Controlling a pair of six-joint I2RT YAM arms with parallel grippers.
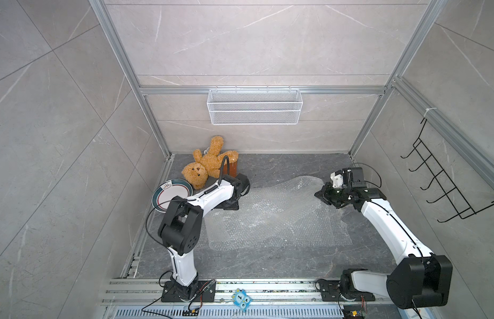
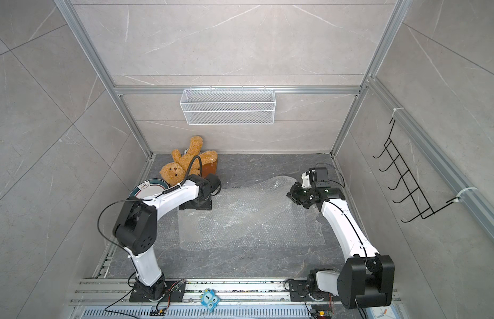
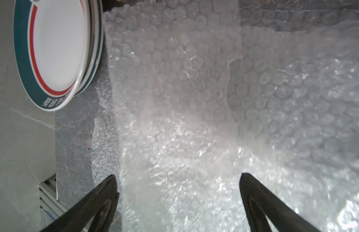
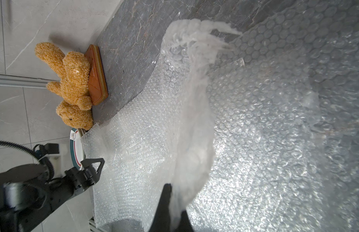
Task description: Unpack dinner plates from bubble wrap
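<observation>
Bubble wrap (image 1: 273,218) lies spread across the table. A white plate with green and red rim (image 3: 52,46) is at the left, atop other plates. My left gripper hangs open over the wrap's left part, nothing between its fingers. My right gripper is at the wrap's right side, shut on a thin gathered strip of bubble wrap (image 4: 195,116) that rises between its fingers.
A teddy bear (image 1: 204,164) and a brown case (image 4: 95,77) stand at the back left. A white wire basket (image 1: 254,106) hangs on the back wall, a black hook rack (image 1: 443,180) on the right wall.
</observation>
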